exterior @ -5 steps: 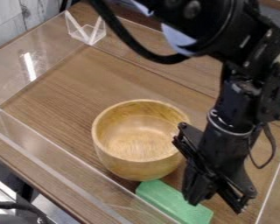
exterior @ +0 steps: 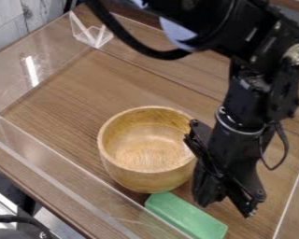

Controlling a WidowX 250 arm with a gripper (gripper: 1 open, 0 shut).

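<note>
The black gripper [exterior: 209,187] hangs at the right of the camera view, low beside a wooden bowl [exterior: 142,140], just above a pale green flat block [exterior: 187,217]. It appears shut; nothing shows between its fingers, though the tips are partly hidden by its dark body. The bowl is upright and empty on the wooden surface.
Clear plastic walls border the wooden surface [exterior: 78,103] at the left and along the front. Free wood lies left of and behind the bowl. Cables and a dark object sit at the lower left corner, outside the wall.
The arm has shifted and tilted slightly from one second ago. The bowl and green block look essentially unchanged.
</note>
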